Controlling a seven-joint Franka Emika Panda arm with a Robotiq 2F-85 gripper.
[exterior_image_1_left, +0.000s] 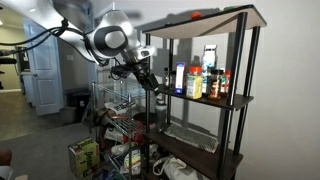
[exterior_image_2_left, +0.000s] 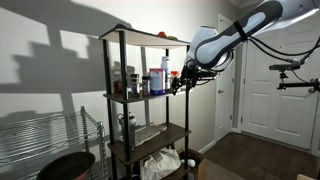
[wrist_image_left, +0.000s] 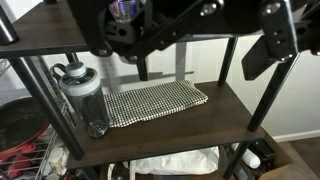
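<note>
At the upper left front corner of the dark shelf unit (exterior_image_1_left: 215, 152), the arm holds my gripper (exterior_image_1_left: 154, 68) beside the middle shelf. Its dark fingers look spread apart, with nothing visible between them. In exterior view 2 the gripper (exterior_image_2_left: 187, 76) is at the unit's right side, near the bottles. From the wrist view, the dark gripper parts fill the top of the picture. Below them, a checked cloth (wrist_image_left: 155, 102) lies flat on the lower shelf, and a grey-lidded clear bottle (wrist_image_left: 87, 103) stands upright at the cloth's left end.
Several jars and bottles, among them a white and blue container (exterior_image_2_left: 156, 80), crowd the middle shelf. Dark posts frame the unit's corners. A wire rack (exterior_image_2_left: 45, 135) stands beside it, with a dark red pan (wrist_image_left: 22, 122) there. A white bag (wrist_image_left: 178, 163) sits below the lower shelf.
</note>
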